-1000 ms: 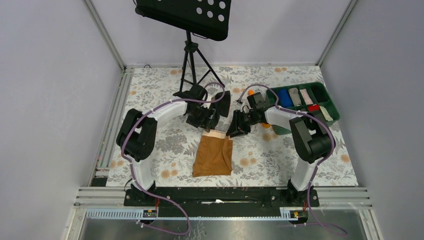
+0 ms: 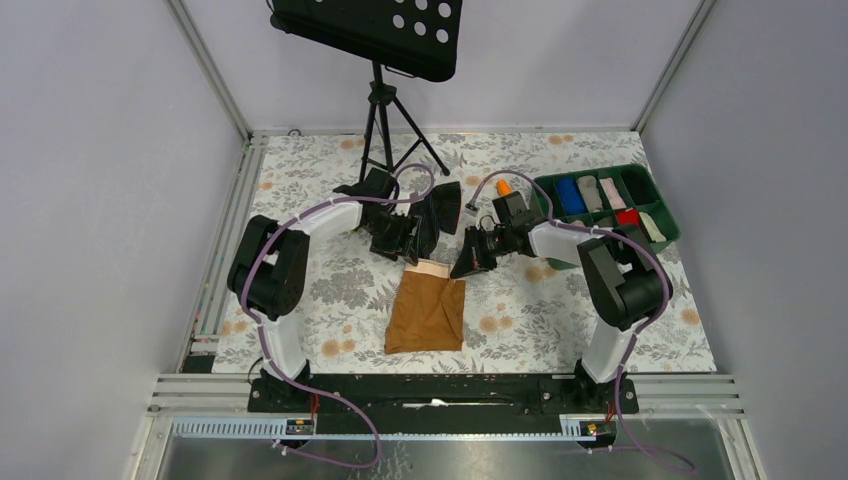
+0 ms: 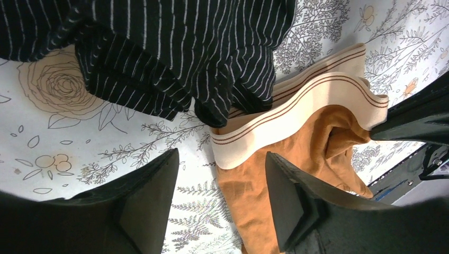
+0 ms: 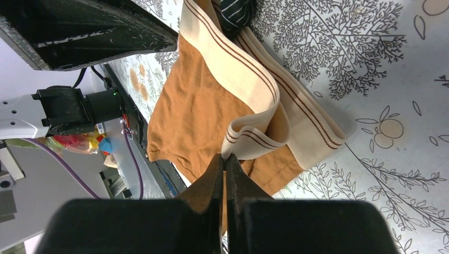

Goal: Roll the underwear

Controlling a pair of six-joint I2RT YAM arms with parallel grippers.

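Orange underwear (image 2: 424,315) with a cream striped waistband (image 3: 286,121) lies flat at the table's front middle. My left gripper hangs open over the waistband's left corner, fingers either side of it. My right gripper is shut at the waistband's right part, a pinched fold of the band at its fingertips, the band rising in a curl there. Black striped cloth (image 3: 180,47) lies just behind the waistband, touching it.
A green divided bin (image 2: 560,180) with folded items stands at the back right. A black stand (image 2: 383,95) rises at the back. The table (image 2: 330,300) is clear left and right of the underwear.
My right gripper has shut at the waistband and shifted slightly left. The left gripper moved a little left.
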